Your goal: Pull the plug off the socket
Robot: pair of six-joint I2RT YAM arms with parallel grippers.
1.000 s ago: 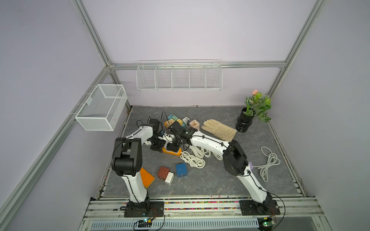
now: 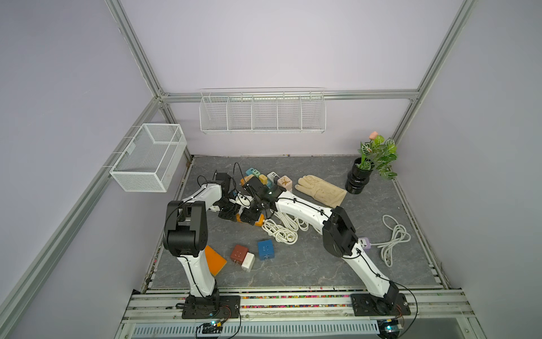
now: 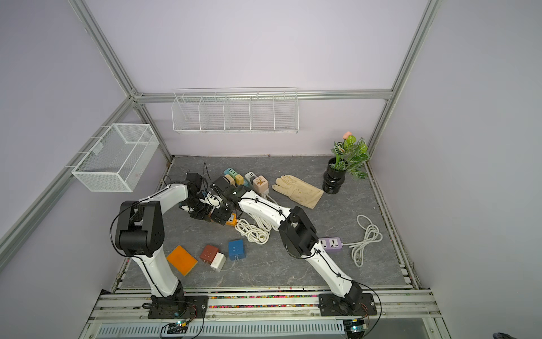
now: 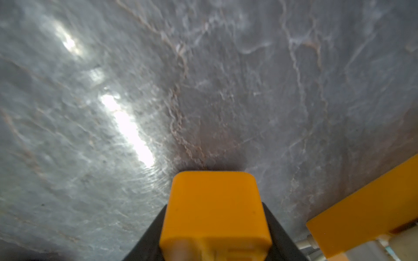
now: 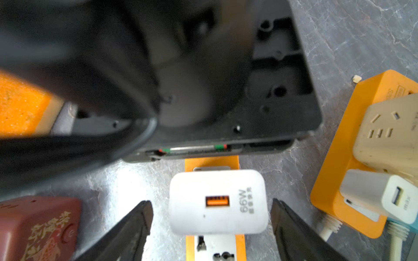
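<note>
In the left wrist view my left gripper is shut on the end of an orange power strip (image 4: 213,195). The right wrist view shows a white plug (image 5: 217,195) marked 66W on that orange strip (image 5: 240,248), whose socket holes show below it. Dark fingers (image 5: 138,226) of my right gripper stand on either side of the plug, part open, with a narrow gap visible at its left. From above, the two grippers sit side by side over the strip and mostly cover it.
Another orange strip (image 5: 337,174) with plugs in it lies close by. White coiled cable (image 2: 280,231) lies right of the grippers. A red block (image 2: 238,253), a white block (image 2: 248,261) and a blue block (image 2: 266,249) stand in front. A glove (image 2: 320,190) lies farther back.
The right arm's elbow has moved left too. The surrounding objects have stayed put, except the white coiled cable, which has shifted slightly left and back.
</note>
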